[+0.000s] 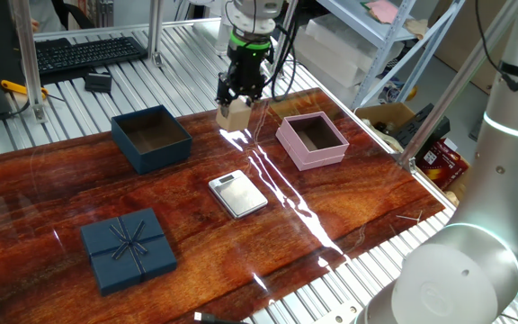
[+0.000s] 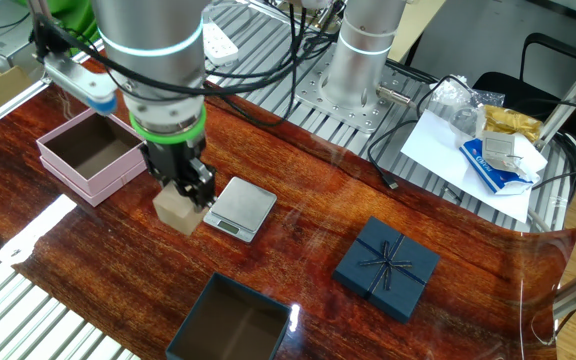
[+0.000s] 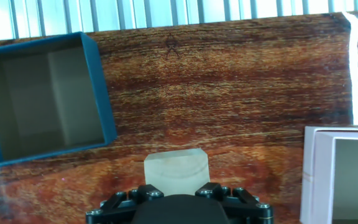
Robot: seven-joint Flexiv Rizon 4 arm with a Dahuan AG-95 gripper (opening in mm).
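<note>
A small tan block hangs above the table between the two open boxes, and my gripper is shut on it. In the wrist view the pale block sticks out past the black fingers. To one side stands an open dark blue box, empty inside. On the other side is an open pink box, also empty as far as shows. A silver scale lies flat on the tabletop, with nothing on its plate.
A dark blue lid with a bow lies on the wooden tabletop. Cables drape by the arm in the second exterior view. A white sheet with packets sits beyond the table's edge. Bare wood surrounds the scale.
</note>
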